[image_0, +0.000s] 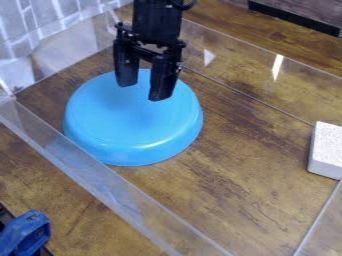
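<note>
My black gripper (143, 75) hangs at the top centre over a round blue lid-like disc (131, 128), its fingertips above the disc's back part. The fingers stand apart, with nothing seen between them. Whether they touch the disc is unclear.
A white block (325, 148) lies at the right. A blue object (20, 236) is at the bottom left corner. Clear plastic walls edge the wooden floor (247, 165). The floor right of the disc is otherwise bare.
</note>
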